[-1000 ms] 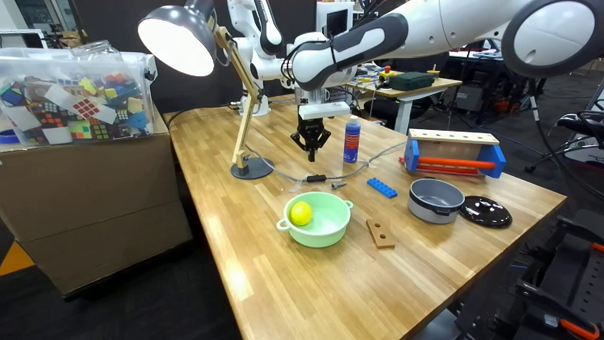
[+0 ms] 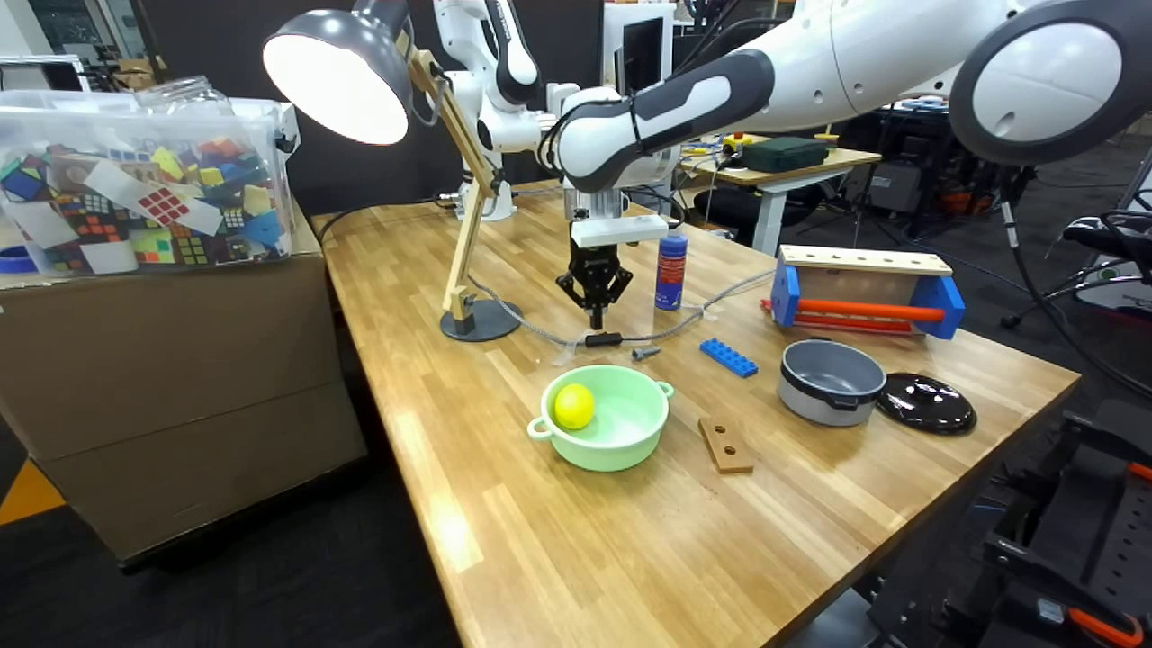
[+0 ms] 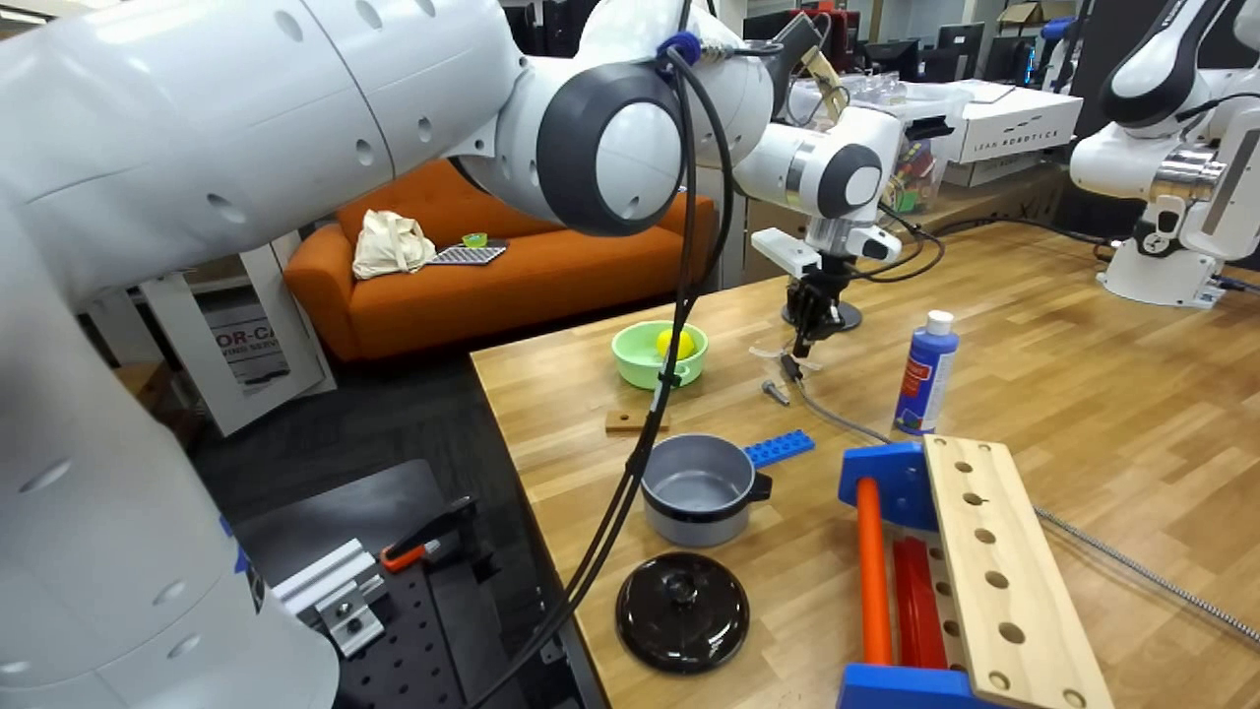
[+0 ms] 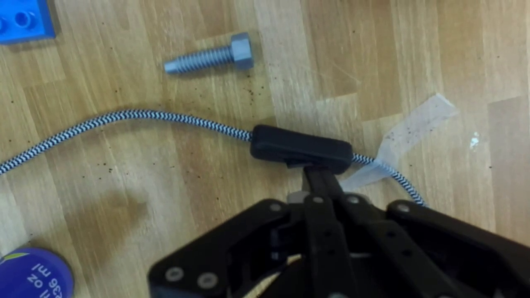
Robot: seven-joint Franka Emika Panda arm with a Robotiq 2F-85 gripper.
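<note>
My gripper is shut, with nothing showing between its fingers, and points straight down. In the wrist view its tips overlap the near edge of a black inline cord switch [image 4: 300, 148]; whether they touch it I cannot tell. A black-and-white braided cord [image 4: 149, 114] runs out of both ends of the switch. In exterior view 1 the gripper [image 2: 596, 324] hangs just above the switch [image 2: 604, 339], and the cord leads to a desk lamp [image 2: 475, 227] whose bulb is lit.
A grey bolt [image 4: 211, 54], clear tape [image 4: 415, 131] and a blue bottle [image 2: 670, 272] lie or stand close by. Nearer the front are a green bowl [image 2: 637, 421] holding a yellow ball [image 2: 573, 406], a blue brick [image 2: 729, 357] and a grey pot [image 2: 826, 405]. The front table corner is clear.
My gripper has come down a short way toward the cord switch, staying shut. The objects on the table have not moved, and the lamp was lit before too.
</note>
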